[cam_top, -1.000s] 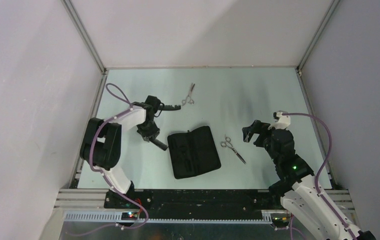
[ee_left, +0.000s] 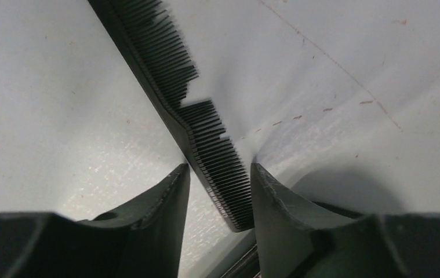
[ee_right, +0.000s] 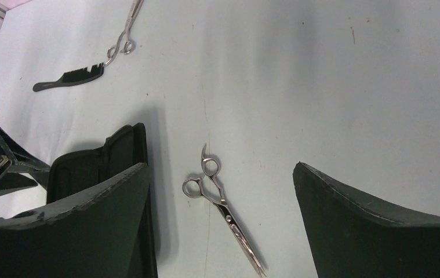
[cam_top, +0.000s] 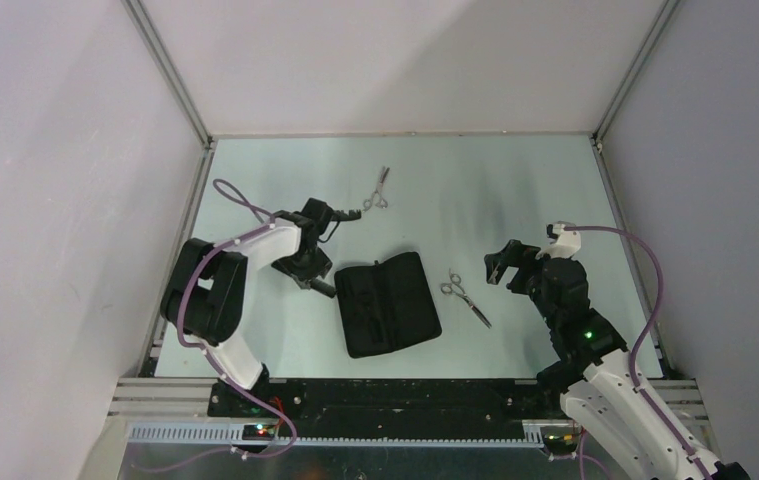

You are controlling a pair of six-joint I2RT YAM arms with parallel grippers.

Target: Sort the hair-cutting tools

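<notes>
My left gripper is part open, its fingertips either side of a black comb [ee_left: 211,150] lying on the table; whether they touch it is unclear. A black tool case [cam_top: 395,305] lies open at the front middle. Scissors [cam_top: 465,300] lie right of the case, and a second pair [cam_top: 381,187] lies at the back. Another black comb [ee_right: 66,81] lies near the back pair. My right gripper [cam_top: 505,262] stands open over the right side, with nothing between its fingers.
The white table [cam_top: 535,180] is clear at the back right. Walls and metal rails enclose it on three sides.
Over the last second my left arm has shifted slightly right and toward the front, over the comb beside the case. The right arm and tools appear unchanged.
</notes>
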